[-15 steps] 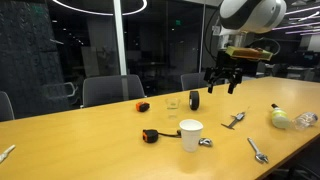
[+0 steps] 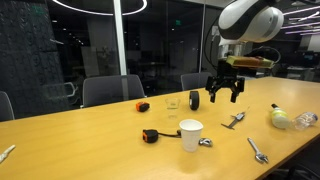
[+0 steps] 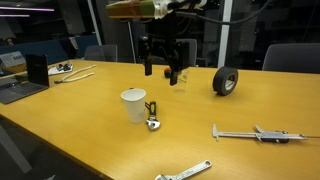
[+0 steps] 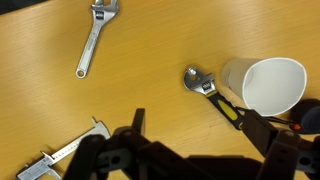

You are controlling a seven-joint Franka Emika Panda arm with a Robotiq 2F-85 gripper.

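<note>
My gripper is open above the table, its two fingers well apart and nothing between them. In exterior view 2 the gripper [image 3: 161,72] hangs higher than the white cup [image 3: 134,106], which stands upright on the table. The wrist view has the cup [image 4: 273,85] at the right, beside a tool with a black and yellow handle [image 4: 222,104]. A silver wrench [image 4: 95,38] lies at the upper left, and calipers [image 4: 65,151] lie at the lower left, partly out of frame.
An orange and black tape measure [image 2: 150,135] sits left of the cup. A clear glass [image 2: 172,102] and a black roll [image 2: 194,100] stand farther back. At the right are a yellowish object [image 2: 279,118] and a clear container [image 2: 306,120]. The table's left half is mostly bare.
My gripper has shifted slightly right and down in exterior view 1. The objects on the table have not visibly moved.
</note>
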